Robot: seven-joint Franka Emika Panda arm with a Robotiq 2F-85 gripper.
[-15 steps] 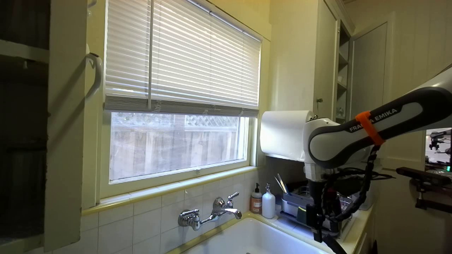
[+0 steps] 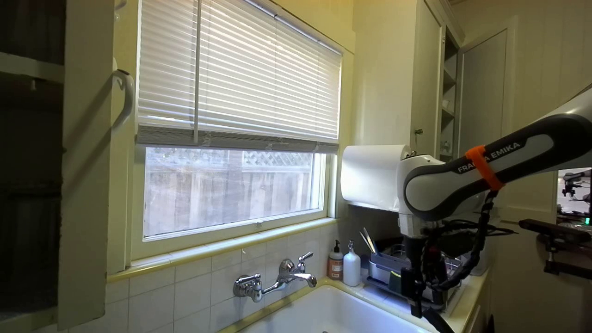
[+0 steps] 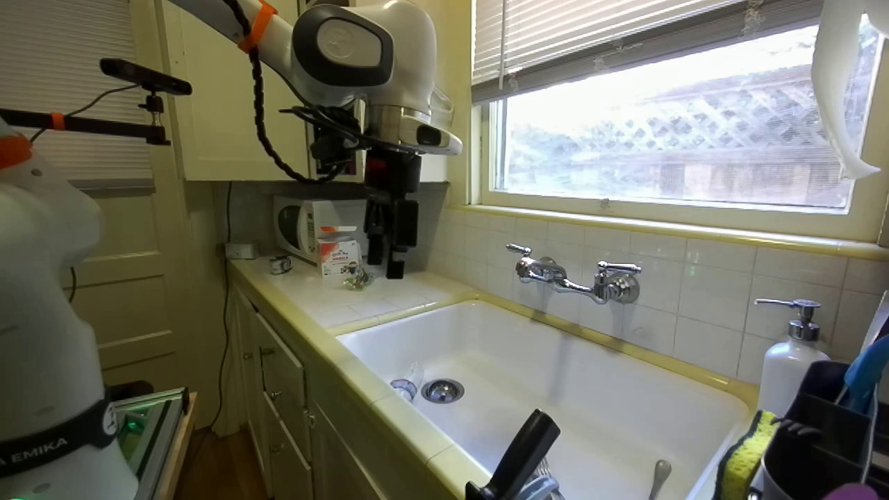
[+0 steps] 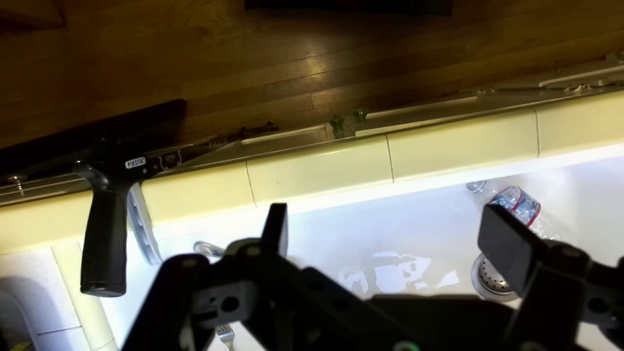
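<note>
My gripper is open wide above the sink, its two fingers well apart with nothing between them. In exterior view 2 the gripper (image 3: 389,271) points straight down, clear of the surfaces below. A clear plastic bottle (image 4: 519,205) with a red-edged label lies in the white sink (image 4: 362,222), close to the drain (image 4: 490,277). A black-handled PikStik grabber (image 4: 105,240) rests at the counter edge, left of the fingers in the wrist view. Partly covered by my gripper in that view, a fork (image 4: 225,334) lies in the sink.
Chrome taps (image 2: 280,281) stick out from the tiled wall. Soap bottles (image 2: 351,267) and a dish rack (image 2: 386,269) stand on the counter beyond the sink. In exterior view 2 a box (image 3: 339,257) and a microwave (image 3: 301,223) occupy the opposite counter.
</note>
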